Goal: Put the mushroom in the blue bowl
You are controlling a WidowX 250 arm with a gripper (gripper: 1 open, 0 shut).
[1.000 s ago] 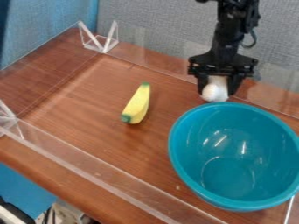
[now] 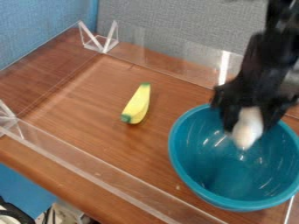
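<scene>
The whitish mushroom point(image 2: 247, 129) hangs between the fingertips of my black gripper point(image 2: 246, 119), which is shut on it. Both are blurred. In the image they overlap the upper part of the large blue bowl point(image 2: 191, 166), at the right of the view. The exact height of the mushroom against the bowl's rim cannot be told. The bowl's far rim is partly hidden behind the gripper, and its visible floor is bare.
A yellow banana-like toy point(image 2: 136, 104) with green tips lies on the brown table point(image 2: 87, 105), left of the bowl. Clear panels edge the table, with a clear plastic bracket point(image 2: 100, 38) at the back left. The table's left part is free.
The mushroom came with the gripper from behind the bowl toward the camera and slightly right, over the bowl in the image. Bowl and yellow toy stayed put.
</scene>
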